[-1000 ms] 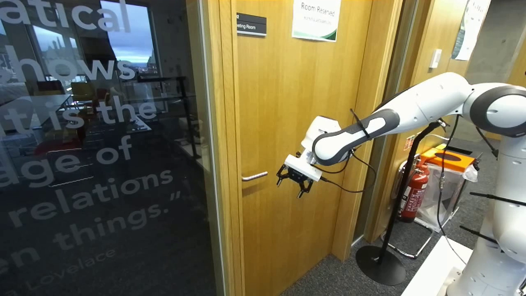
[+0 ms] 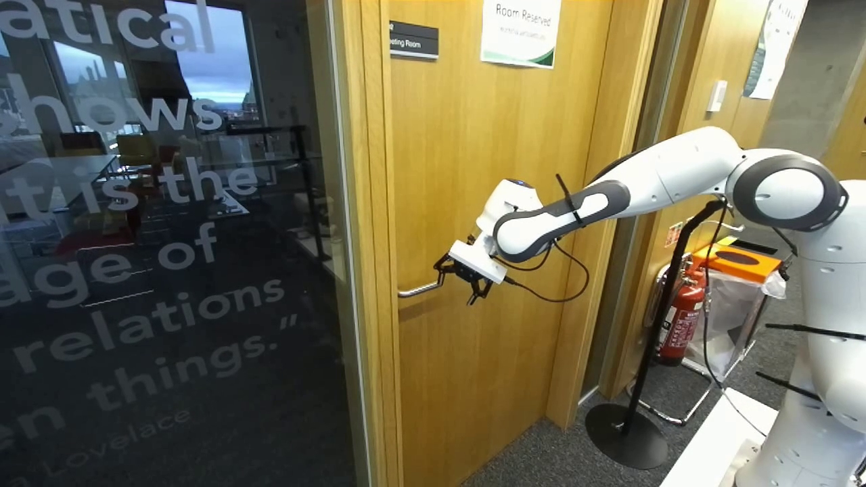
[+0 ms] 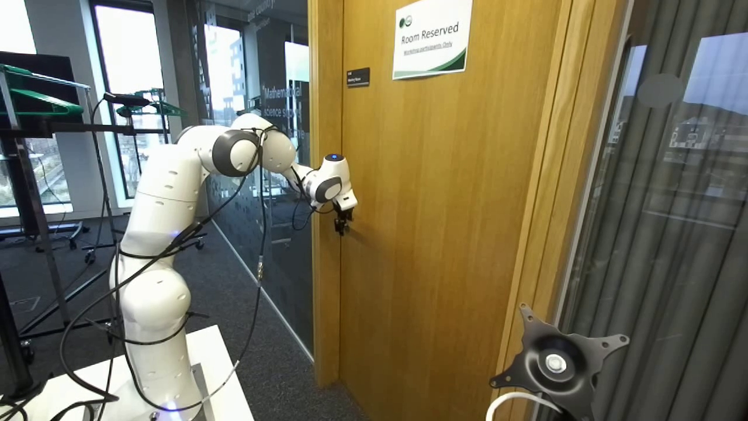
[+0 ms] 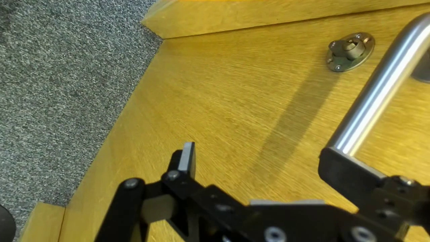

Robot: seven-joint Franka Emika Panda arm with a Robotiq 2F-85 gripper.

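Observation:
A wooden door stands closed in its frame. Its silver lever handle juts out near the door's left edge. My gripper is at the free end of that handle, close to the door, its fingers spread wide. In the wrist view the bar of the handle runs down to the right finger and is hidden behind it; whether they touch I cannot tell. Only bare door shows between the two fingers. From the other side my gripper looks small and dark, and the handle is hidden.
A metal lock fitting sits on the door beside the handle. Dark glass borders the door frame on the left. A black stand, a red fire extinguisher and an orange-topped bin stand to the right.
In exterior view 1 the arm and gripper have shifted left and slightly up, from clear of the handle to its free end. The handle and door look unmoved.

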